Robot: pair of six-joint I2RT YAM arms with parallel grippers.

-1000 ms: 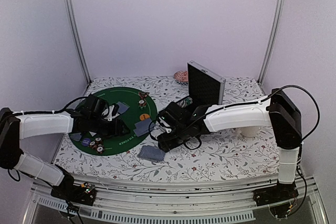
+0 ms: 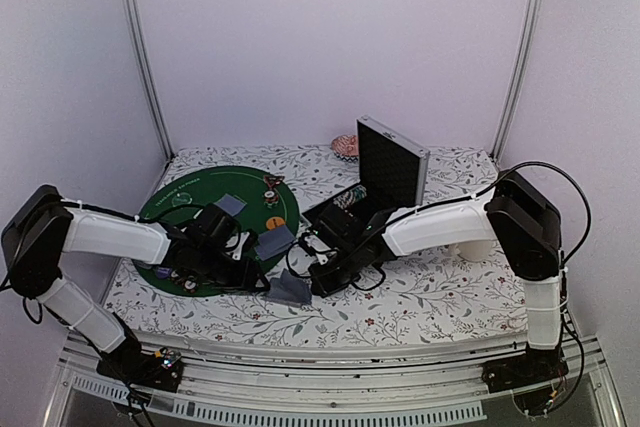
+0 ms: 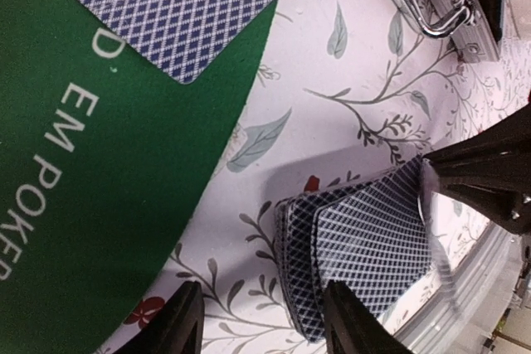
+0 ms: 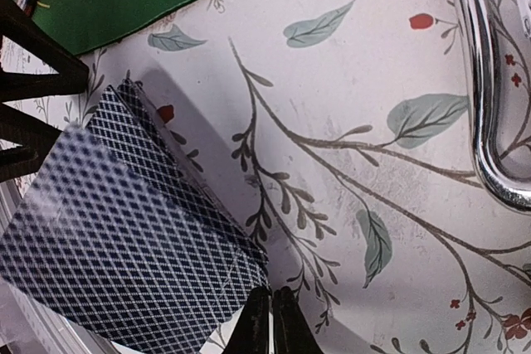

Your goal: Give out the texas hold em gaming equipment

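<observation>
A small pile of blue-backed cards (image 2: 288, 292) (image 3: 369, 246) (image 4: 133, 238) lies on the floral cloth beside the green poker mat (image 2: 205, 192) (image 3: 83, 205). My left gripper (image 2: 255, 282) is part open at the pile's left side, its right finger at the cards' edge. My right gripper (image 2: 320, 287) is shut at the other side of the pile, against a card edge; I see nothing clearly between its fingertips. More blue cards (image 2: 274, 242) (image 3: 182, 6) lie on the mat's edge.
An open silver chip case (image 2: 390, 162) stands behind my right arm. A pink patterned object (image 2: 344, 145) is at the back. A pale object (image 2: 470, 247) sits on the right. The front of the cloth at right is clear.
My left gripper has come right and forward from over the mat to the card pile. The right gripper has shifted slightly, and the pile looks slightly raised or bent.
</observation>
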